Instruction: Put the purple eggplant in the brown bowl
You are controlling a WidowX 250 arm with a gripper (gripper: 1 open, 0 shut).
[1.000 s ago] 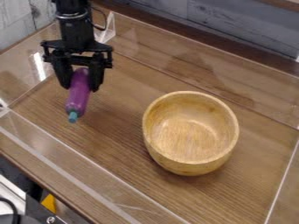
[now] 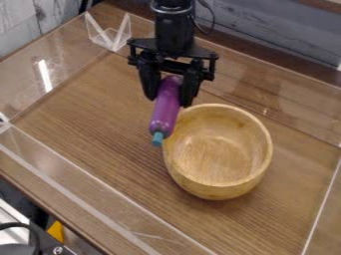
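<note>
The purple eggplant (image 2: pixel 166 107) hangs tilted in my gripper (image 2: pixel 170 88), which is shut on its upper end. Its bluish-green tip (image 2: pixel 158 139) points down, at the left rim of the bowl in this view. The brown bowl (image 2: pixel 220 181) is a light tan, empty and upright, on the right half of the table. Part of its upper left rim is covered by the eggplant. How high the eggplant is above the table is hard to tell.
Bare wooden table (image 2: pixel 94 129) stretches to the left of the bowl. A clear wire-like object (image 2: pixel 107 35) stands at the back left. Dark cables and a yellow item (image 2: pixel 56 230) lie off the lower left edge.
My gripper has carried the eggplant to the right, from the left part of the table to the bowl's upper left rim. The bowl has stayed in place.
</note>
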